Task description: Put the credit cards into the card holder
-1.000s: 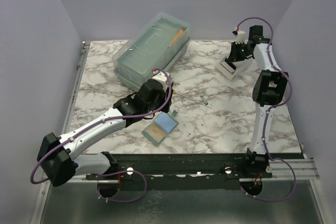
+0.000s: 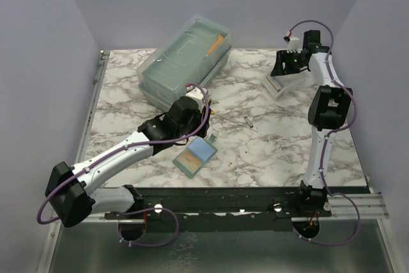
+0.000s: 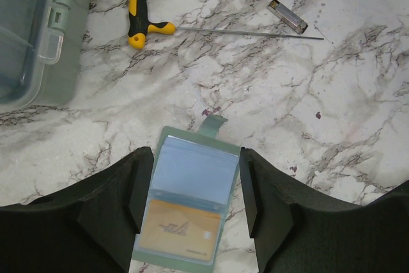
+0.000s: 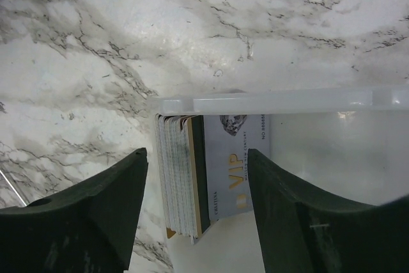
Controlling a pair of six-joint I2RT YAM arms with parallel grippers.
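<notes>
On the marble table lies the grey-green card holder point(image 2: 203, 148), with a pale blue upper pocket point(image 3: 195, 174) and a gold card point(image 3: 179, 229) in its lower pocket. My left gripper hangs above it, fingers apart and nothing between them. At the back right, a translucent white box point(image 4: 268, 102) contains a stack of cards point(image 4: 176, 177) seen on edge, leaning beside a silver VIP card point(image 4: 236, 158) that shows its face. Over the box my right gripper stands open, its fingers apart above the stack and the silver card; no card is gripped.
A large lidded grey-green case point(image 2: 185, 55) stands at the back left. A yellow-black T-handle tool point(image 3: 144, 20) and a small metal piece point(image 3: 287, 16) lie mid-table. The front right of the table is clear.
The right gripper's fingers have spread apart over the box, with a dark fingertip now further left. The left arm and card holder look unchanged.
</notes>
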